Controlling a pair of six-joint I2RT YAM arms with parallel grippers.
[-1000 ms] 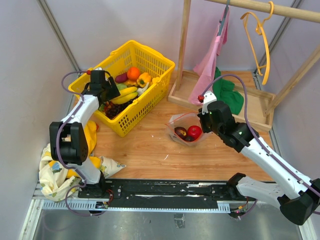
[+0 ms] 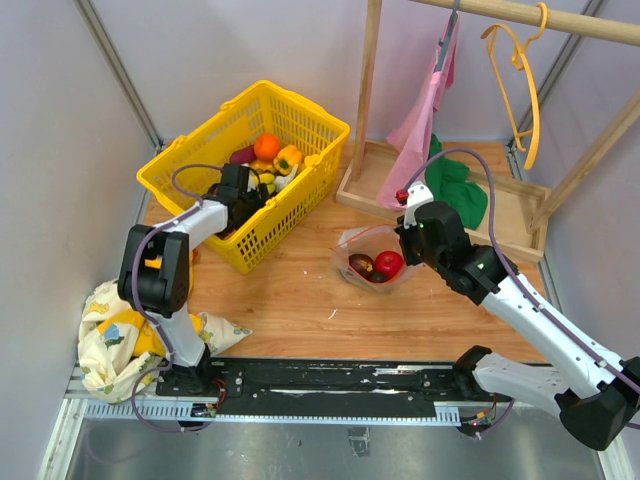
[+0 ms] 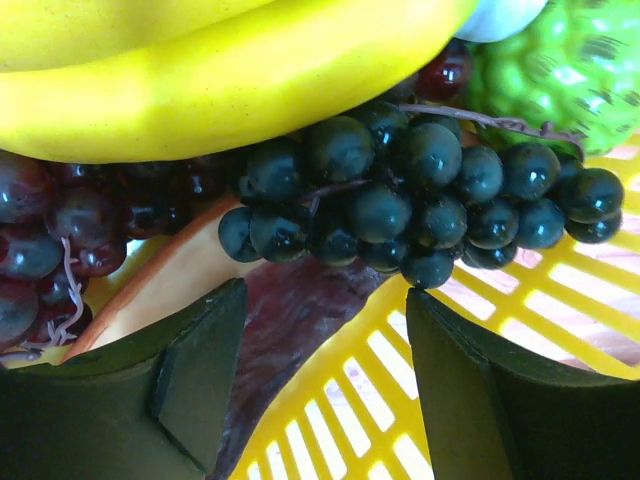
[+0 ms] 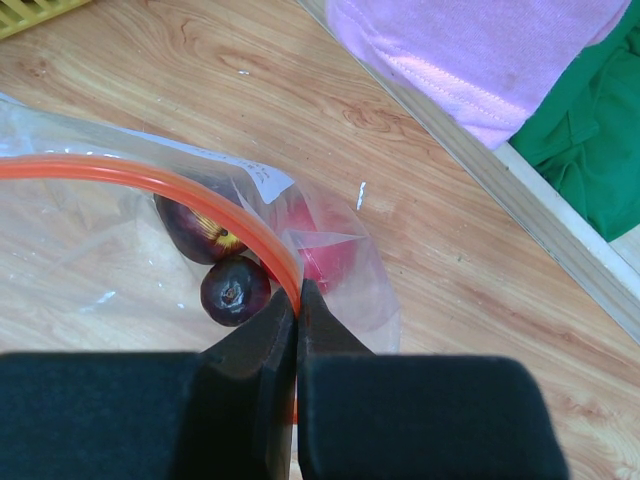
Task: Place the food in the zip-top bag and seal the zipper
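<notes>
My left gripper is low in the yellow basket [image 2: 250, 250], fingers parted, empty, just short of dark grapes [image 3: 380, 210]; red grapes [image 3: 90, 215] and bananas [image 3: 220, 80] lie around them. The zip bag [image 2: 355, 245] stands on the wood table holding a tomato [image 2: 388, 264], a dark mottled fruit [image 2: 360, 264] and a dark round fruit [image 4: 235, 291]. My right gripper is shut on the bag's orange-zipped edge.
A wooden rack [image 2: 367, 60] with pink cloth [image 2: 420, 130] and green cloth [image 2: 460, 195] stands behind the bag. Crumpled cloths [image 2: 110, 355] lie front left. The table's front middle is clear.
My left arm has moved toward the front and right within the basket and now covers part of the fruit there. The right arm and bag look unchanged.
</notes>
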